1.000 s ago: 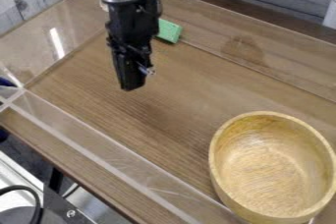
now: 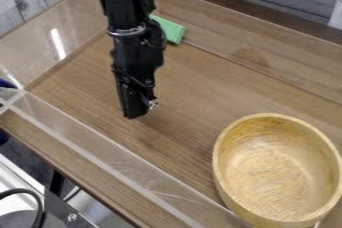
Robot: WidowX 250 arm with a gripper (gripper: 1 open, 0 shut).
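My black gripper (image 2: 139, 104) hangs over the wooden table (image 2: 174, 152), left of centre, pointing down and shut. A small pale grey piece shows at its tips; I cannot tell whether it is part of the gripper. Behind the arm sits a green object (image 2: 170, 32), partly hidden by it.
A large tan bowl (image 2: 274, 172) fills the lower right of the table. Clear strips, perhaps transparent plastic, edge the table at the left, with cables at the lower left corner. The middle and back right of the table are clear.
My gripper has moved a little toward the camera and lower in the view. The green object and the bowl stay where they were.
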